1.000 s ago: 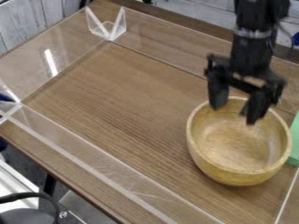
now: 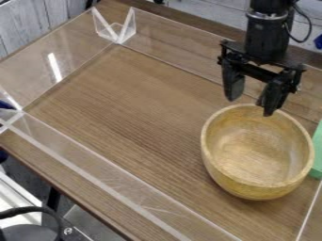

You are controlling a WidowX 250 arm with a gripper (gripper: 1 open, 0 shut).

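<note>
My black gripper (image 2: 255, 93) hangs at the upper right, its fingers open and apart, over the back rim of a large light wooden bowl (image 2: 257, 169) on the table. I see nothing clearly held between the fingers. The bowl looks empty.
The wooden table (image 2: 113, 104) is mostly clear in the middle and left. A clear plastic piece (image 2: 115, 26) sits at the top left. A green object (image 2: 315, 155) is at the right edge, and a dark object (image 2: 32, 229) at the lower left corner.
My gripper has risen and moved back from over the bowl to above its rear rim. The bowl has stayed in place.
</note>
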